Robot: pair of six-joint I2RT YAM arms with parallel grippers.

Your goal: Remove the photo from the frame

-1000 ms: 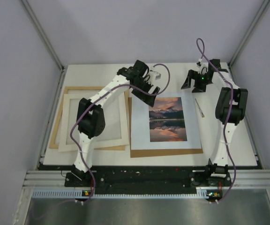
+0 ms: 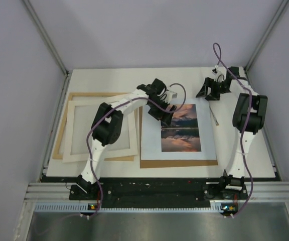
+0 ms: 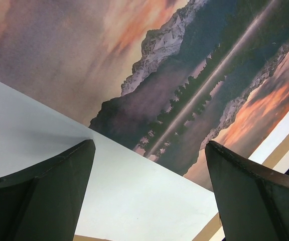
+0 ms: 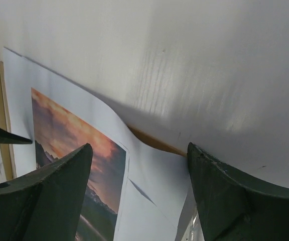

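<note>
The photo (image 2: 182, 135) of mountains mirrored in a lake, with its white border, lies on a brown backing board (image 2: 179, 163) right of the table's middle. Over its upper left part hangs my left gripper (image 2: 165, 114), open, its fingers (image 3: 54, 191) apart above picture and border. At the far right corner stands my right gripper (image 2: 207, 95), part open. In the right wrist view the white border (image 4: 154, 175) is bent upward near the right finger (image 4: 220, 196), with the brown board showing beneath. Whether that finger touches the border I cannot tell.
The empty frame (image 2: 70, 133), pale and wooden, lies at the left, partly under my left arm. A thin tool (image 2: 213, 115) rests right of the photo. Bare white table (image 2: 114, 78) stretches along the back.
My left gripper has come further to the right over the photo. My right gripper has narrowed and shifted slightly right; the photo has slid a little to the right.
</note>
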